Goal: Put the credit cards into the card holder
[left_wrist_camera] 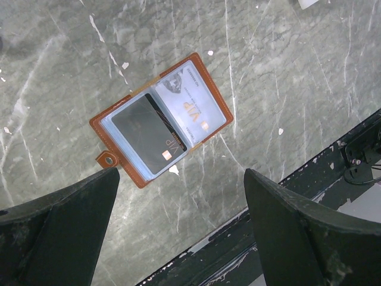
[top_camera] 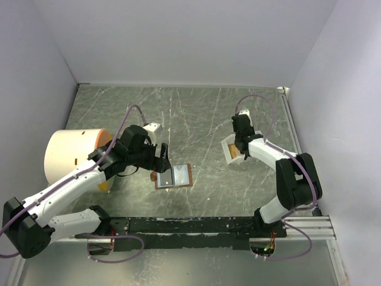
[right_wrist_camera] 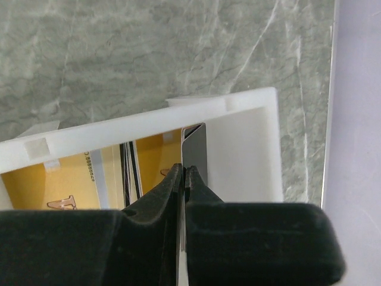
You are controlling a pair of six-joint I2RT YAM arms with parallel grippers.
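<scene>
In the left wrist view the brown card holder (left_wrist_camera: 100,124) lies unfolded on the table. A black VIP card (left_wrist_camera: 146,125) is in one of its clear pockets, and a white VIP card (left_wrist_camera: 190,98) is in the other. My left gripper stands open above the holder's near side, empty. Over at the right, my right gripper is down at the white box (right_wrist_camera: 256,100). Its fingertips are shut on the edge of a thin dark grey card (right_wrist_camera: 198,149) standing in the box. Yellow cards (right_wrist_camera: 56,179) stand beside that card.
A large cream roll (top_camera: 74,156) sits at the table's left side, near the left arm. The grey stone-patterned table (top_camera: 196,113) is clear between the holder and the box. A wall (top_camera: 345,119) rises close beyond the right arm.
</scene>
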